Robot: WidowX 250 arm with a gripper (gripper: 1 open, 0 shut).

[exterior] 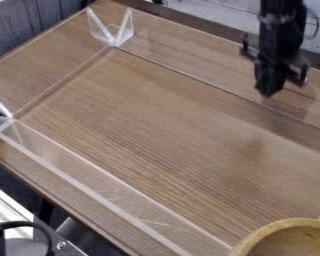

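My black gripper (272,72) hangs over the back right of the wooden table (149,130), blurred by motion. Its fingertips are low against the dark wrist and hard to make out; I see no object held between them, and whether they are open or shut is unclear.
A wooden bowl (283,243) sits at the front right corner. Clear plastic pieces (112,30) stand at the back left, with clear strips along the table's edges. The middle of the table is bare. Dark cables lie at the lower left.
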